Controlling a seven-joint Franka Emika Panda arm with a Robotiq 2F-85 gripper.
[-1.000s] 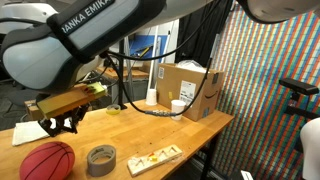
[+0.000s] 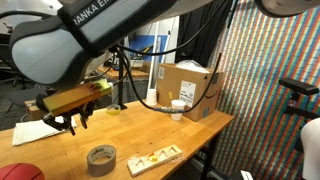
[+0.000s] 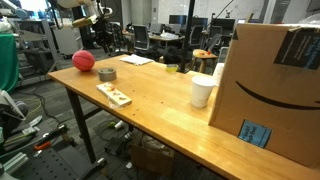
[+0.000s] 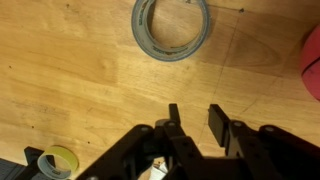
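Observation:
My open gripper hangs above the table with nothing between its fingers; bare wood shows behind the gap in the wrist view. In exterior view 1 the gripper (image 2: 73, 127) is left of and beyond a grey tape roll (image 2: 101, 160), which lies flat. The wrist view shows that roll (image 4: 171, 52) ahead of the fingertips, clear of them. A red ball (image 2: 20, 172) is at the bottom left of exterior view 1, and part of the ball (image 4: 312, 65) enters the wrist view at the right edge.
A shallow tray of small pieces (image 3: 114, 95) lies near the table edge. Farther along stand a white cup (image 3: 201, 91) and a large cardboard box (image 3: 270, 90). White paper (image 2: 35, 132) and a yellow tape roll (image 4: 58, 162) lie on the table. Bare wood surrounds the grey roll.
The ball has shifted left and toward the camera in exterior view 1, now partly out of frame. My gripper has moved slightly right. The grey roll and tray have stayed put.

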